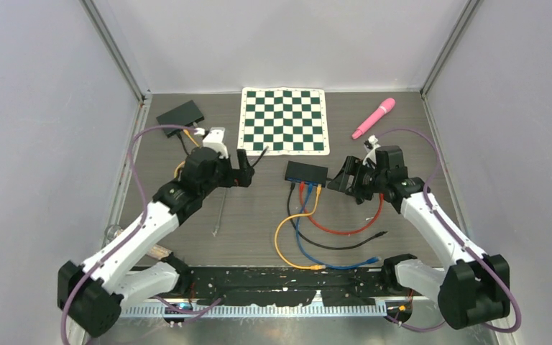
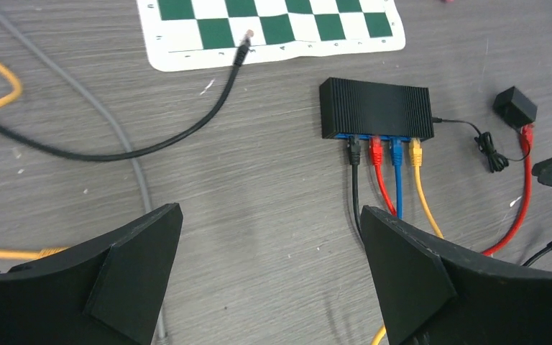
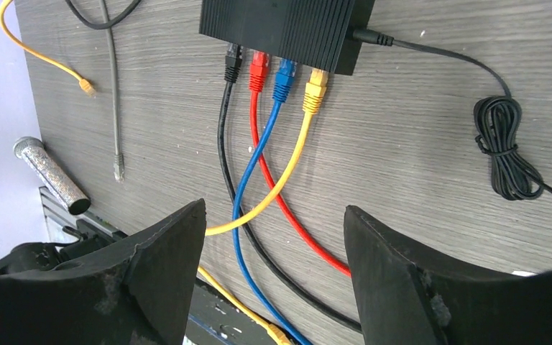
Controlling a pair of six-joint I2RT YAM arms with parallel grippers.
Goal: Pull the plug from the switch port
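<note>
A black switch (image 1: 306,171) sits mid-table with black (image 3: 232,65), red (image 3: 258,70), blue (image 3: 284,79) and yellow (image 3: 315,90) plugs in its front ports and a thin power lead at one end. My left gripper (image 1: 244,169) hangs open left of it, nothing between its fingers. My right gripper (image 1: 346,174) is open just right of the switch; in its wrist view the plugged cables run beneath the spread fingers.
A chessboard mat (image 1: 283,118) lies behind, a pink microphone (image 1: 374,117) back right. A second black box (image 1: 179,116) with cables is back left. A coiled lead (image 3: 503,148) lies beside the switch.
</note>
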